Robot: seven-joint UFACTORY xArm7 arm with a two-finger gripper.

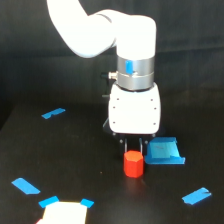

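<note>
A red-orange hexagonal block (pixel 133 165) stands on the black table, right under my white gripper (pixel 133 143). The gripper points down, its dark fingers at the block's top; whether they are open or closed around it is too small to tell. A blue taped square (pixel 165 152) lies just right of the block.
A pale board (pixel 65 213) with an orange item on it sits at the bottom left. Blue tape strips mark the dark table (pixel 90 160) at left, front and right. The surrounding table is mostly clear.
</note>
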